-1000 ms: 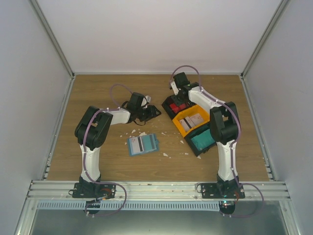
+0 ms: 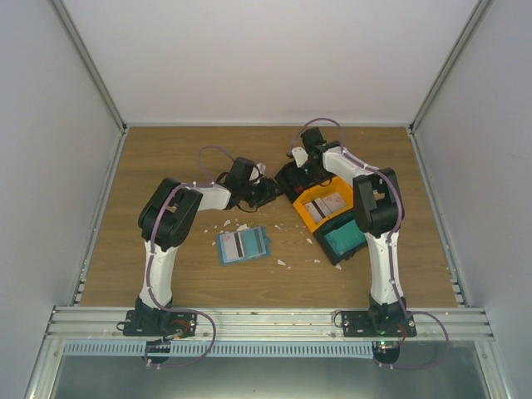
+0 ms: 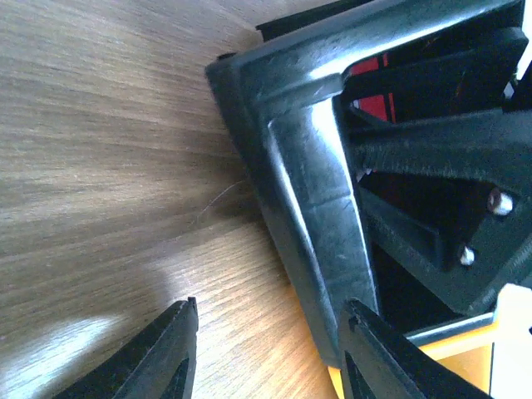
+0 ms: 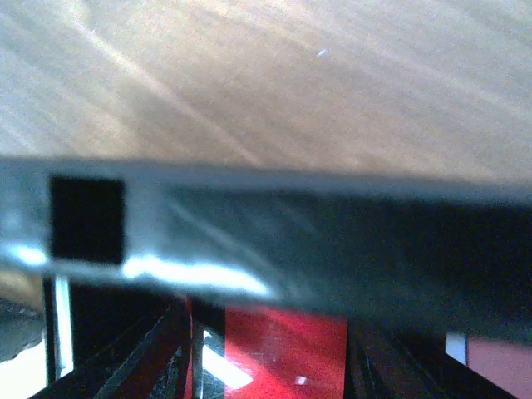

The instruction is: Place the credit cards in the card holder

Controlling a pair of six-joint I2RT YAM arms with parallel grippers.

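Red cards (image 4: 287, 353) lie in the black bin (image 2: 287, 182) at the back. Over that bin is my right gripper, open; its fingers (image 4: 174, 349) stand apart with the red surface showing between them, and whether they touch it I cannot tell. In the left wrist view the right fingers (image 3: 432, 150) reach down inside the black bin. Just left of the bin my left gripper is open and empty, its right fingertip in front of the bin's wall (image 3: 320, 208). The flat blue card holder (image 2: 243, 246), with light panels and a dark stripe, lies front left.
A yellow bin (image 2: 306, 209) with pale cards (image 2: 332, 203) adjoins the black one. In front of that stands a dark bin (image 2: 331, 251) with teal cards (image 2: 345, 238). Small white scraps (image 2: 281, 263) dot the wooden table. The table's left side is otherwise clear.
My left gripper has moved right, up close to the black bin. The right gripper has shifted slightly down in the top view, now covering most of the red cards.
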